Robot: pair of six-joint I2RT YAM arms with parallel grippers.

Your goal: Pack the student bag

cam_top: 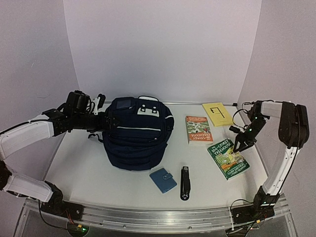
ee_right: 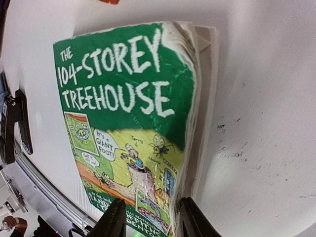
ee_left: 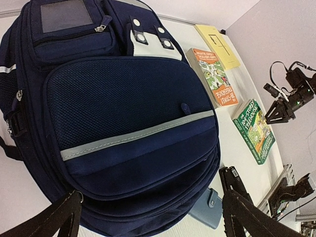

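Note:
A navy backpack [cam_top: 136, 140] lies on the left half of the white table, with my left gripper [cam_top: 106, 118] at its left side; in the left wrist view its fingers are apart, nothing seen between them. My right gripper is over the lower right edge of the green 104-Storey Treehouse book [cam_top: 228, 159], fingers apart along that edge; whether they grip it is unclear. An orange treehouse book [cam_top: 198, 129] and a yellow book [cam_top: 217, 114] lie behind it. A blue wallet [cam_top: 163, 180] and a black stapler-like object [cam_top: 185, 183] lie at the front middle.
Grey walls enclose the table [cam_top: 79, 168] at back and sides, and a metal rail runs along the front. Bare table shows left of the backpack and between it and the books.

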